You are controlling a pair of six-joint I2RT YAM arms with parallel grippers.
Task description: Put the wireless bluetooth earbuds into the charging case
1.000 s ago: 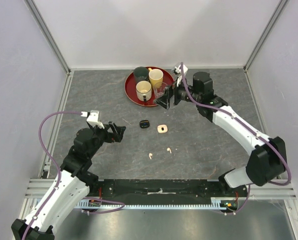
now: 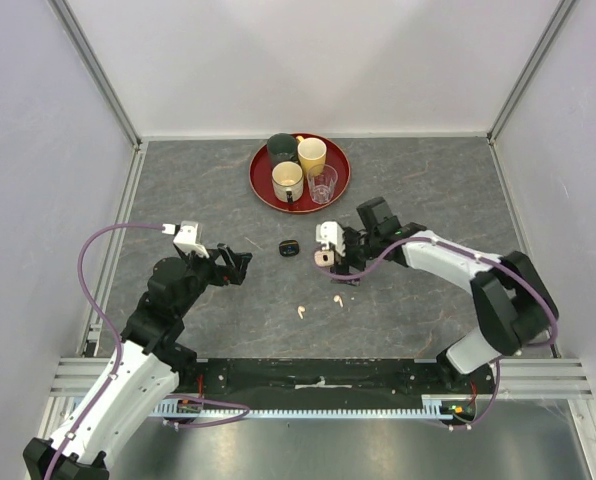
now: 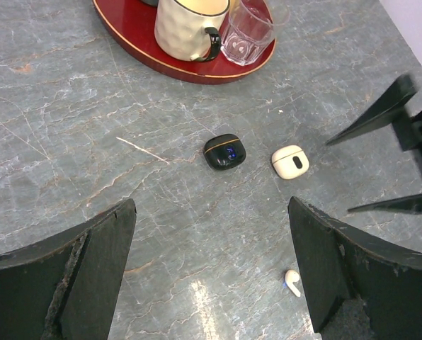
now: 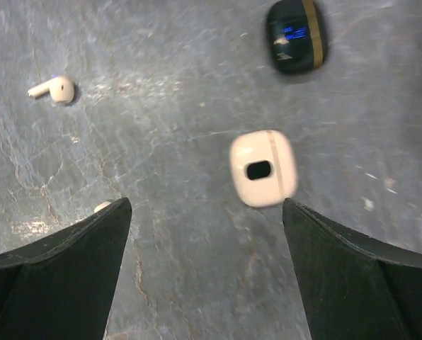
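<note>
A white charging case (image 4: 263, 167) with a dark oval on its front lies closed on the table. Just left of it in the top view is a black case (image 2: 289, 248) with a small blue display. Two white earbuds lie apart nearer the front: one earbud (image 2: 301, 312) to the left, another earbud (image 2: 339, 300) to the right. Open and empty, my right gripper (image 2: 349, 279) is beside the white case, partly covering it from above. My left gripper (image 2: 246, 266) stands open at the left of the black case, with nothing between its fingers.
A round red tray (image 2: 259, 187) at the back holds several mugs and a clear glass (image 2: 322, 185). A thin pale streak (image 3: 142, 149) marks the tabletop left of the black case. Bare table surrounds the earbuds.
My right arm has come away from over the red tray, forward to the white case. The left arm, cases and earbuds have stayed in place.
</note>
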